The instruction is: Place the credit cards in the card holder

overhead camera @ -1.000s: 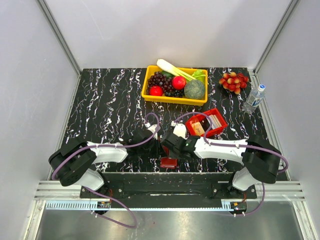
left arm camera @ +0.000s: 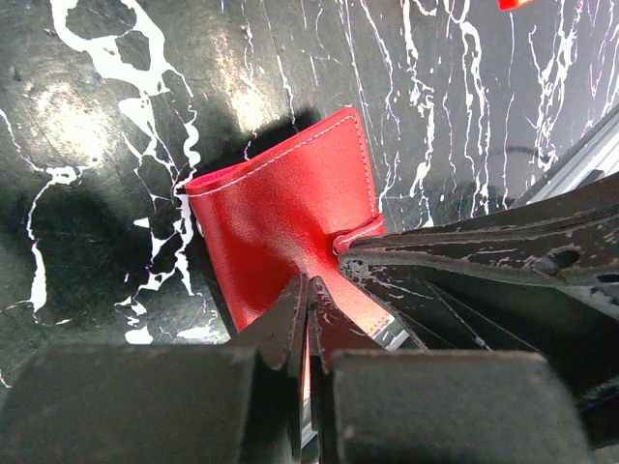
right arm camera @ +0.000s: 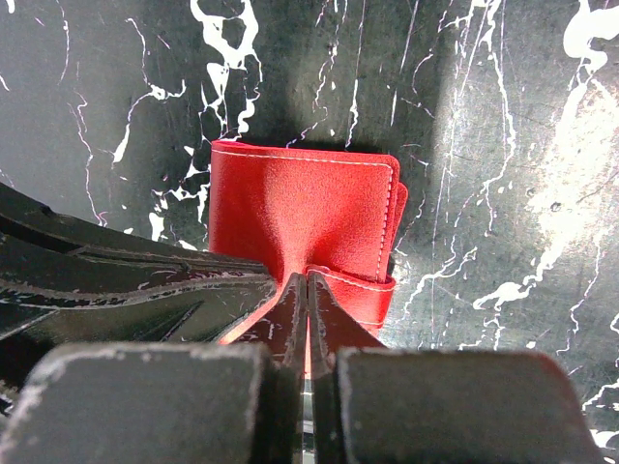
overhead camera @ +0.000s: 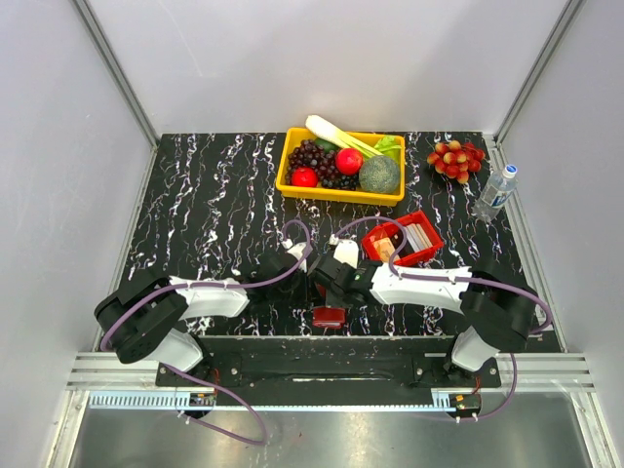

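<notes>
The red leather card holder (overhead camera: 329, 317) lies near the table's front edge, partly under my arms. Its stitched face (right arm camera: 300, 188) fills the middle of the right wrist view. My left gripper is shut, its tips against the leather. My right gripper is shut too, at the lip of a stitched pocket flap (right arm camera: 353, 290). Leather curls up round the right tip (left arm camera: 356, 266) in the left wrist view. Whether either pair of tips pinches a thin edge is hidden. Light cards (overhead camera: 418, 237) stand in the red basket (overhead camera: 436, 244).
Behind stands a yellow crate (overhead camera: 336, 194) of fruit and vegetables. A bunch of red fruit (overhead camera: 455, 159) and a water bottle (overhead camera: 494, 193) occupy the back right. The dark table is bare at the left. Both arms are close together above the holder.
My right arm has shifted slightly to the left, towards the left gripper. The left arm, basket and crate look unmoved.
</notes>
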